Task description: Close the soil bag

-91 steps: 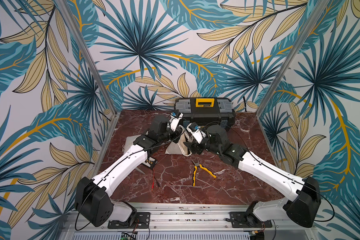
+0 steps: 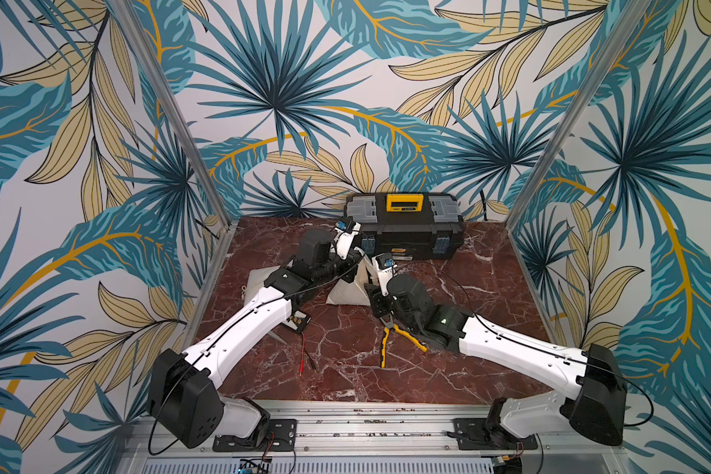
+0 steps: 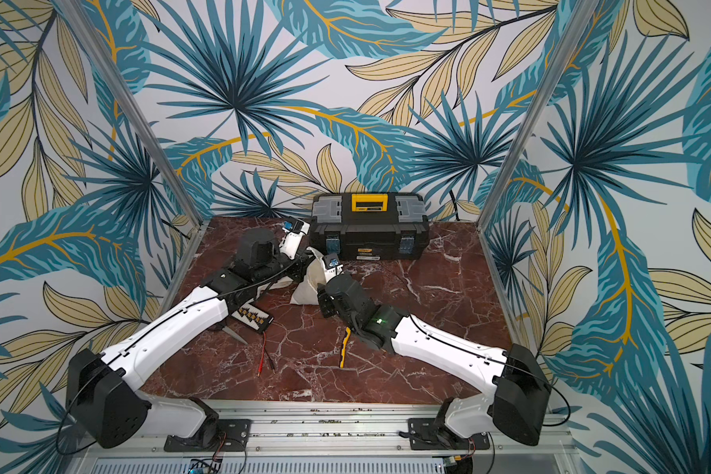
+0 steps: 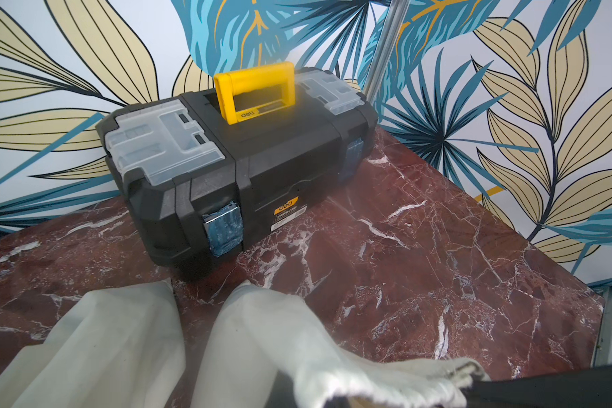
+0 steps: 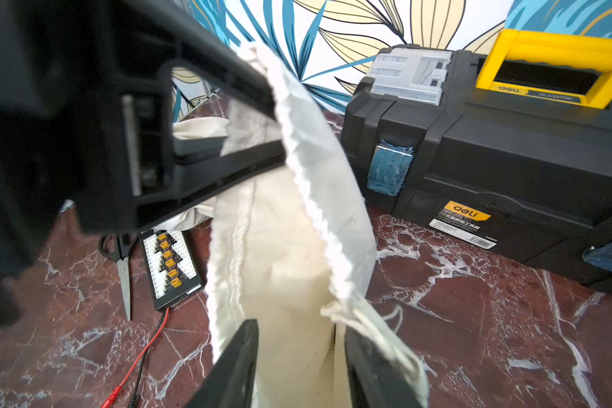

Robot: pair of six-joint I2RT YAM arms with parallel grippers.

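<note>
The off-white cloth soil bag (image 5: 285, 265) stands with its mouth partly open in the right wrist view. Up at its rim, my left gripper is shut with the cloth at its fingertips. In the left wrist view the bag (image 4: 265, 340) fills the bottom, its gathered rim against a black finger (image 4: 557, 391). My right gripper is part open low at the mouth, fingers apart, with bag cloth behind the gap. A cord and the near rim run beside its right finger. From above, the arms hide much of the bag (image 2: 344, 294).
A black toolbox (image 2: 407, 233) with a yellow handle stands right behind the bag. Yellow-handled pliers (image 2: 384, 347) lie in front. Scissors (image 5: 123, 272) and a board with red and black leads (image 5: 171, 268) lie left. Another pale cloth (image 2: 259, 282) is farther left. Table is free at right.
My right gripper has swung from the bag's right side toward the front, its wrist now turned and hanging over the pliers' tip. The left arm has stayed still.
</note>
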